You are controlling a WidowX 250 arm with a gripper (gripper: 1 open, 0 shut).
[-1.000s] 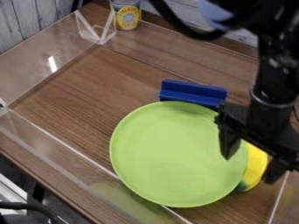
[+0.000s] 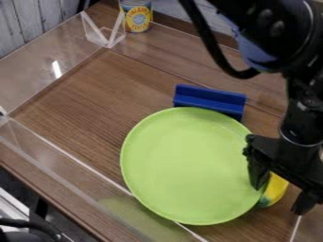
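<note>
My black gripper (image 2: 280, 178) is at the right, low over the right rim of a large green plate (image 2: 183, 165), its fingers open around a yellow object (image 2: 271, 189) that lies beside the plate and is partly hidden by the gripper and plate. Whether the fingers touch it I cannot tell.
A blue rack (image 2: 209, 98) sits just behind the plate. A can (image 2: 136, 15) stands at the back left by clear plastic walls. The wooden surface (image 2: 94, 104) left of the plate is bare.
The gripper and arm have moved right and slightly down, toward the yellow object. The plate and blue rack look essentially unchanged.
</note>
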